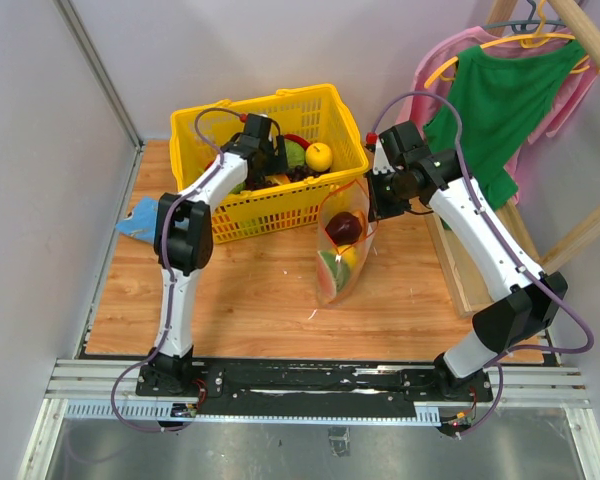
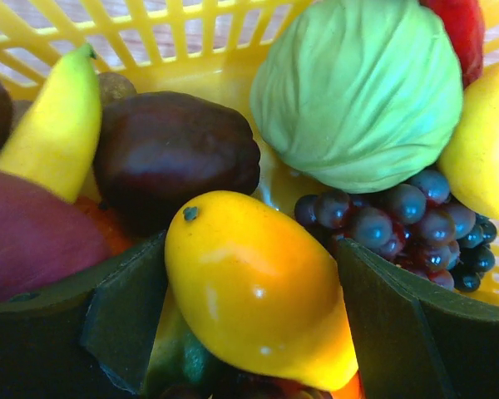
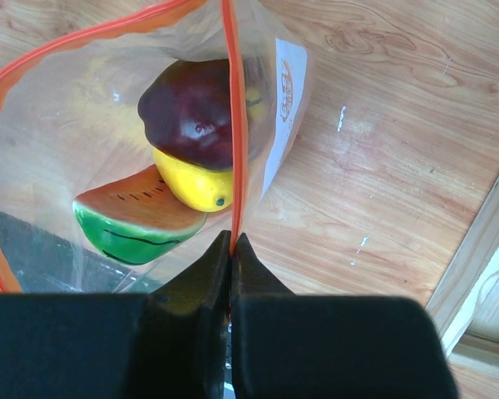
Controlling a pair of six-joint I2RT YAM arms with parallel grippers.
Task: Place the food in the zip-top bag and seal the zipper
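Down inside the yellow basket (image 1: pixel 265 219), my left gripper is open, its fingers on either side of a yellow-orange mango-like fruit (image 2: pixel 258 278). Whether they touch it I cannot tell. The clear zip top bag (image 3: pixel 58 125) with an orange-red zipper rim stands on the table, its mouth spread apart. Inside are a dark purple fruit (image 3: pixel 187 116), a yellow fruit (image 3: pixel 195 181) and a watermelon slice (image 3: pixel 137 218). My right gripper is shut on the bag's rim at one side of the mouth.
Around the mango lie a green cabbage (image 2: pixel 358 91), dark grapes (image 2: pixel 399 220), a dark eggplant-like piece (image 2: pixel 175 150) and a yellow banana-like piece (image 2: pixel 58 125). A blue cloth (image 1: pixel 140 220) lies left of the basket. Right of the bag stands a wooden rack (image 1: pixel 460 265). The front table is clear.
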